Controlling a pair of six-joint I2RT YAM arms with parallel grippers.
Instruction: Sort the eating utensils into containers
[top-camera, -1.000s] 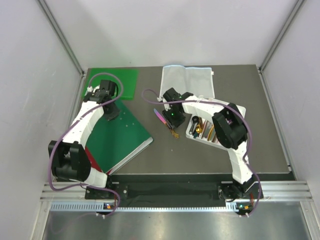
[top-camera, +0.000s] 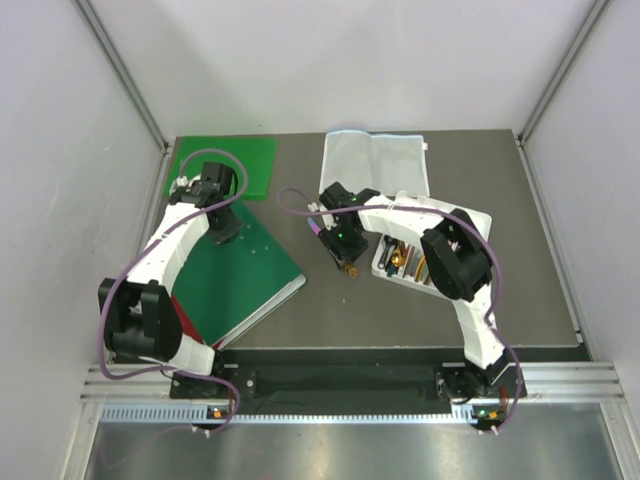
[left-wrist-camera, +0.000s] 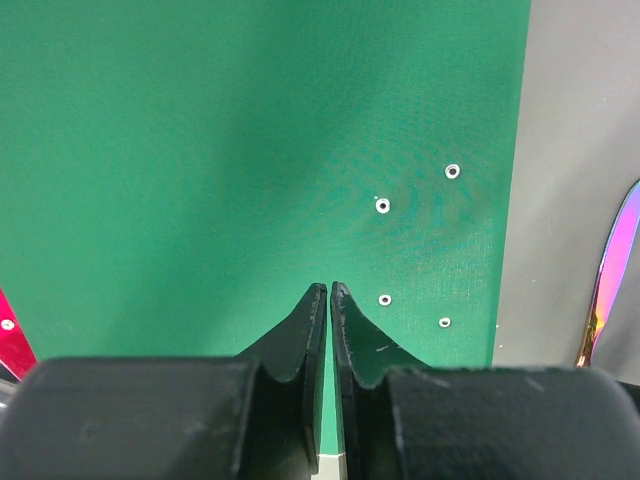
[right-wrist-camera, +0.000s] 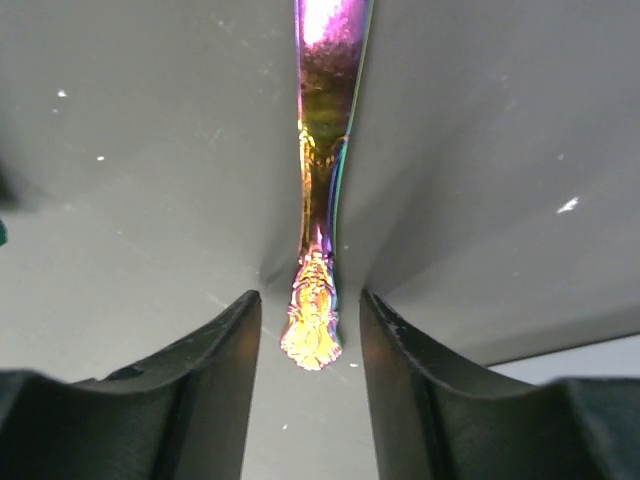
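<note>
An iridescent knife (right-wrist-camera: 323, 180) with a purple blade and ornate gold handle end lies on the grey table. In the right wrist view, my right gripper stands open with one finger on each side of the handle end, a gap showing on both sides. From the top, that gripper (top-camera: 345, 250) covers the knife's middle. My left gripper is open by only a narrow slit with nothing in it, above the large green folder (left-wrist-camera: 250, 150). The white compartment tray (top-camera: 420, 285) holds several spoons and other utensils; the right arm hides part of it.
A bright green panel (top-camera: 262, 168) lies at the back left. An empty white container (top-camera: 375, 160) stands at the back middle. Bare table (top-camera: 335, 315) shows in front of the knife, and more is free at the far right.
My right gripper has shifted slightly left and toward the front, now covering more of the knife. The knife and tray lie where they were. My left arm has hardly moved.
</note>
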